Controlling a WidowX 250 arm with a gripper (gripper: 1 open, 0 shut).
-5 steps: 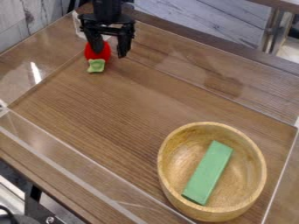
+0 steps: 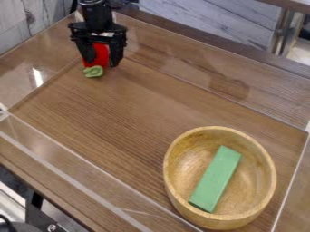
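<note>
At the upper left of the wooden table, my dark gripper (image 2: 98, 38) is over a red object (image 2: 93, 53), with its fingers spread open around or just above it. A small green piece (image 2: 93, 71) shows at the lower end of the red object. The gripper partly hides the red object, and I cannot tell whether the fingers touch it.
A round yellow bowl (image 2: 184, 174) with a green bar (image 2: 216, 179) inside stands at the lower right. The middle and upper right of the table (image 2: 158, 100) are clear. Walls edge the table at the back left and upper right.
My gripper has moved left and now sits more squarely over the red object, which looks nearly in the same place.
</note>
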